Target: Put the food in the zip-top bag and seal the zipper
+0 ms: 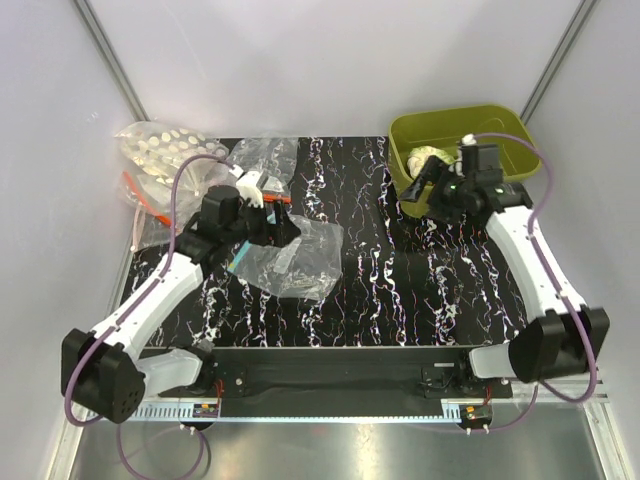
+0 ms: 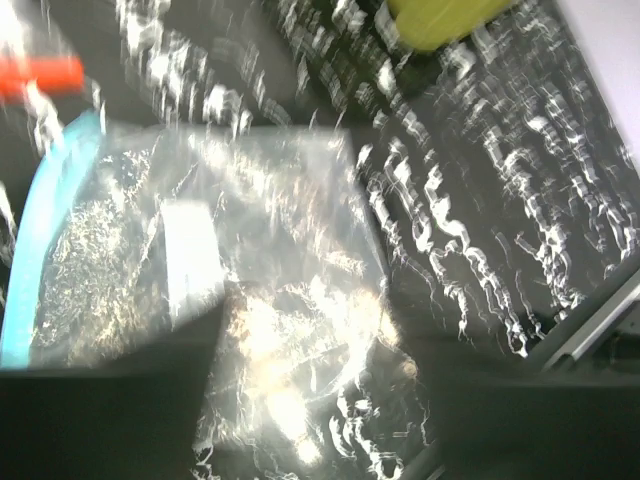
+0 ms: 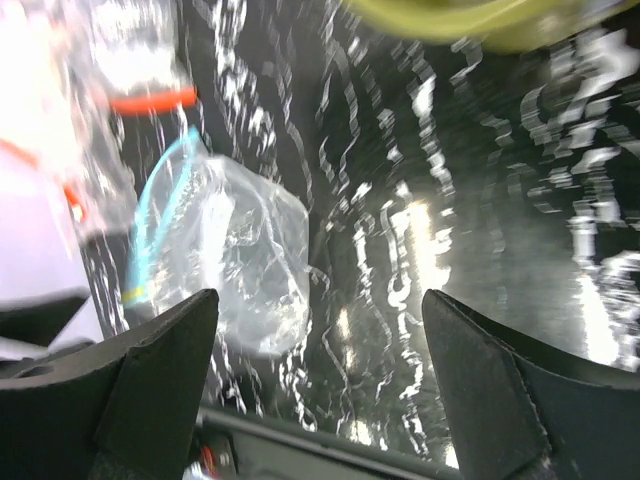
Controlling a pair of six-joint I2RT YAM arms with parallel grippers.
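Observation:
A clear zip bag with a blue zipper strip (image 1: pixel 308 262) lies flat and empty on the table, its blue edge toward the left. Over the bag's upper left part hovers my left gripper (image 1: pixel 285 232), its fingers parted; in the left wrist view the bag (image 2: pixel 230 240) spreads out beneath them, and nothing shows between them. My right gripper (image 1: pixel 420 188) is open and empty at the front left of the green bin (image 1: pixel 515 150). Inside that bin a cauliflower (image 1: pixel 424 157) shows; the right arm hides other food there.
Other clear bags with orange zippers (image 1: pixel 147 200) lie at the back left, one filled with pale round pieces (image 1: pixel 175 150). A second orange-edged bag (image 1: pixel 268 158) sits behind my left gripper. The table's front right is clear.

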